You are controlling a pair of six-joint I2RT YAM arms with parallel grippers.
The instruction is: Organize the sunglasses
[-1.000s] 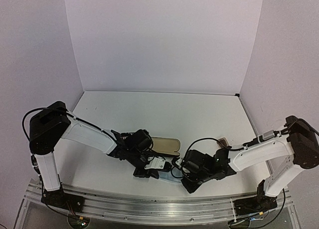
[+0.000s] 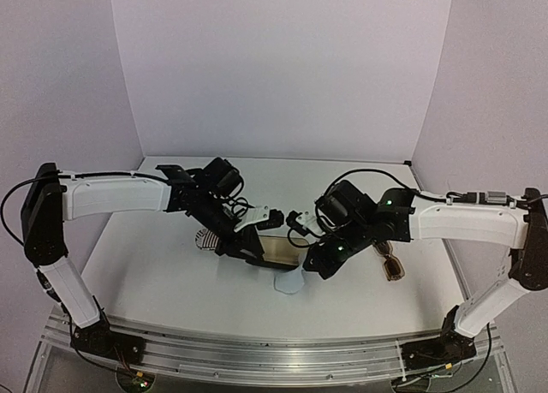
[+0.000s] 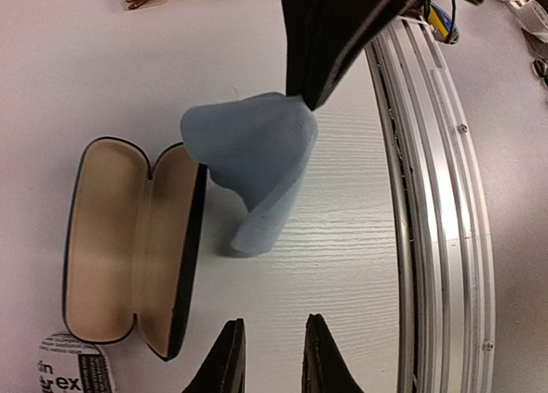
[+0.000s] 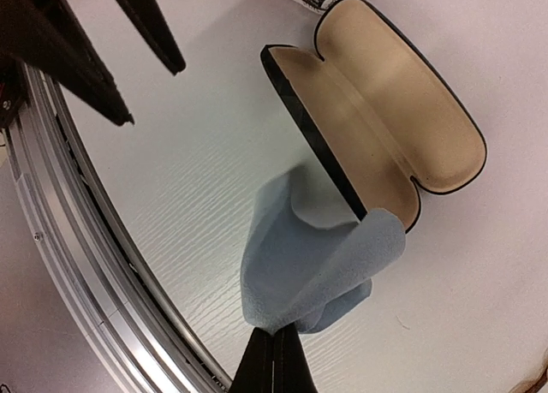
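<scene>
A light blue cloth (image 4: 300, 264) hangs bunched from my right gripper, whose fingers are shut on one end of it. In the left wrist view the cloth (image 3: 257, 153) dangles beside the near edge of an open, beige-lined glasses case (image 3: 110, 239). My left gripper is open with nothing between its fingers, to the left of the cloth. From above, the case (image 2: 281, 250) lies partly hidden under the two grippers. Brown sunglasses (image 2: 391, 263) rest on the table to the right, partly behind the right arm.
A round black-and-white printed item (image 3: 75, 363) sits just left of the case, partly under the left arm in the top view. The metal rail (image 2: 274, 346) runs along the table's front edge. Back and front-left table areas are clear.
Both grippers have moved away from the front rail toward the case. The cloth, earlier spread between them, now hangs from the right gripper alone; the left has drawn away leftward.
</scene>
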